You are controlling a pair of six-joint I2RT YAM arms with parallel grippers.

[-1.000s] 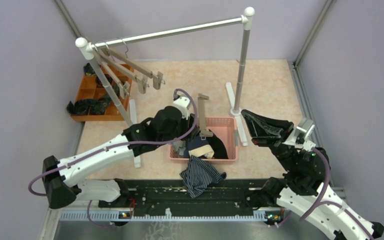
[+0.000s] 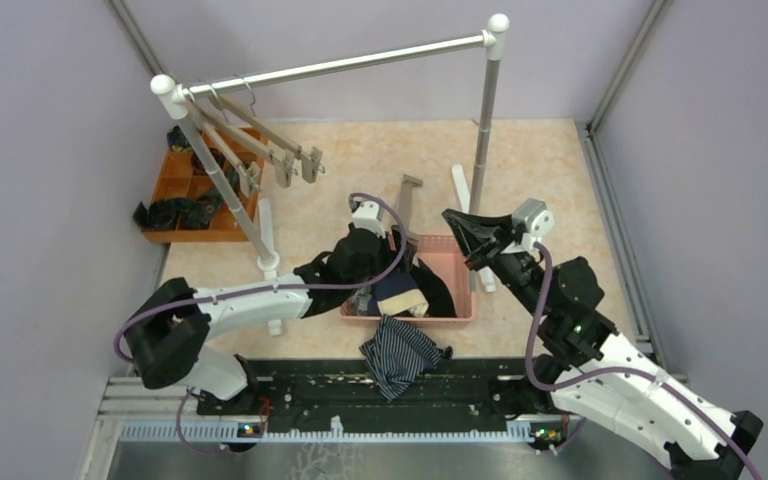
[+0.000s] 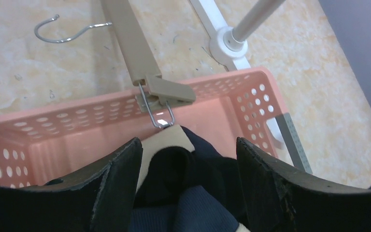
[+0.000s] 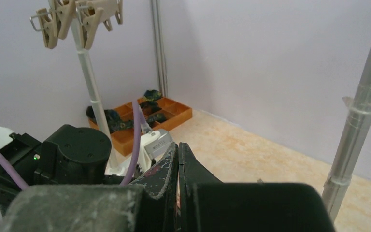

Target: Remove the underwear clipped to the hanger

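Observation:
A beige clip hanger (image 2: 408, 205) lies loose on the table, and in the left wrist view its end clip (image 3: 170, 91) rests over the far rim of the pink basket (image 3: 58, 104). Folded garments fill part of that basket: a black one (image 3: 166, 174), a navy one (image 3: 203, 208) and a beige one (image 3: 166, 145). Nothing visible is gripped in that clip. My left gripper stands open above the clothes, its fingers apart with nothing held. To the basket's right, my right gripper is shut in the air, nothing showing between its fingers.
A metal rack (image 2: 335, 65) spans the back; several beige hangers (image 2: 260, 140) hang at its left. An orange divided box (image 2: 175, 180) with dark items sits at the left. Striped cloth (image 2: 400, 355) drapes over the front edge. The table's back middle is clear.
The right arm has swung left toward the hanger. The hanger's front end is now partly hidden behind my left gripper in the top view.

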